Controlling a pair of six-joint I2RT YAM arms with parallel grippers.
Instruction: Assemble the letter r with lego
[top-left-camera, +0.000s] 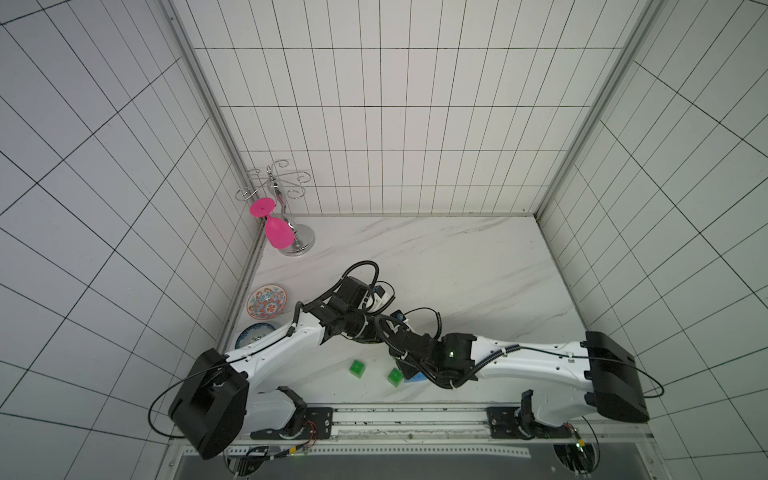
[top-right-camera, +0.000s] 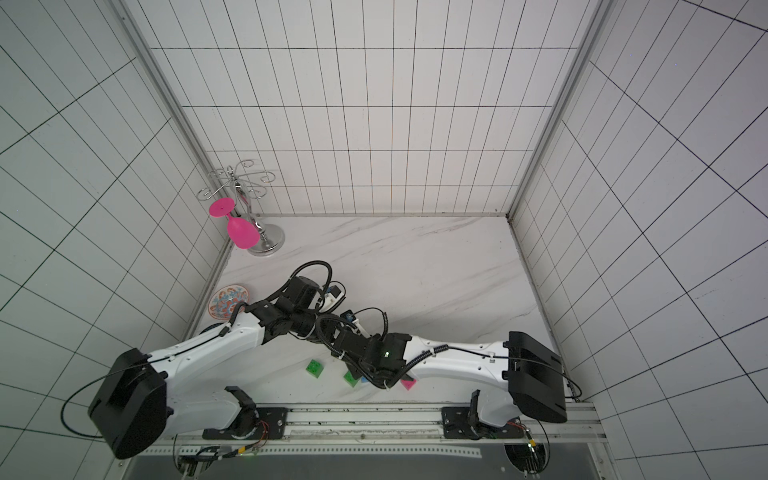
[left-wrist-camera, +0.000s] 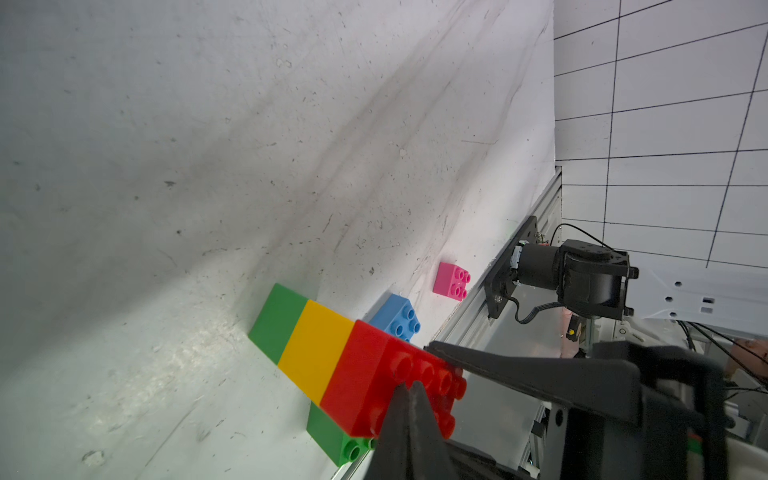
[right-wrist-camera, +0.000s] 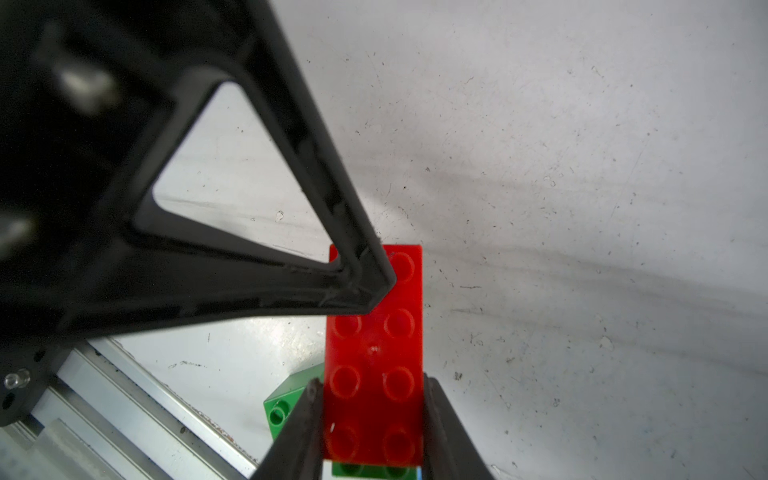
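In the left wrist view a joined row of bricks, green (left-wrist-camera: 276, 320), yellow (left-wrist-camera: 316, 348) and red (left-wrist-camera: 356, 376), is held up at the grippers. The red brick (right-wrist-camera: 372, 352) fills the gap between the fingers of my right gripper, which is shut on it in the right wrist view. My left gripper (top-left-camera: 368, 328) meets it from the other side, a black finger (right-wrist-camera: 256, 280) over the red brick's top; how far its fingers are closed is unclear. Loose bricks lie below: blue (left-wrist-camera: 388, 316), pink (left-wrist-camera: 449, 280) and green (top-left-camera: 357, 368).
Two patterned plates (top-left-camera: 266, 301) lie at the left. A metal stand (top-left-camera: 296, 240) with one pink goblet (top-left-camera: 279, 232) stands at the back left. The back and right of the table are otherwise clear. The front rail runs close below the bricks.
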